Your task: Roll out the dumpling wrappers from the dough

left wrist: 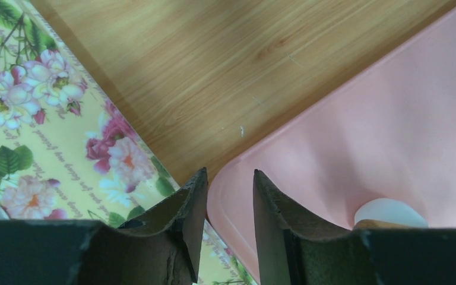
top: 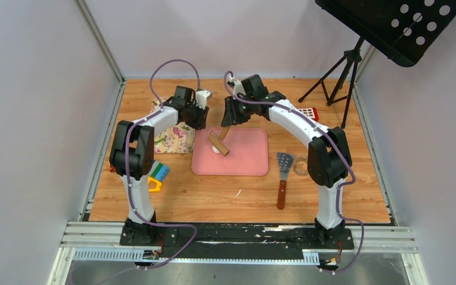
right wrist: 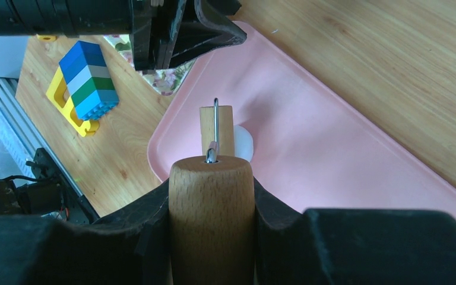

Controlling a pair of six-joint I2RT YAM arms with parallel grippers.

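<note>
A white dough ball (top: pixel 215 149) rests on the pink tray (top: pixel 243 163), partly hidden under the wooden roller (top: pixel 219 142). My right gripper is shut on the roller's wooden handle, seen end-on in the right wrist view with its metal rod above. My left gripper hangs over the tray's back-left corner beside the floral mat (left wrist: pixel 47 148), its fingers apart with nothing between them.
Blue and yellow plastic blocks (top: pixel 158 172) lie front left. A spatula (top: pixel 282 190) and a glass (top: pixel 301 168) stand right of the tray. A black stand (top: pixel 350 59) is at back right. The front middle is mostly clear.
</note>
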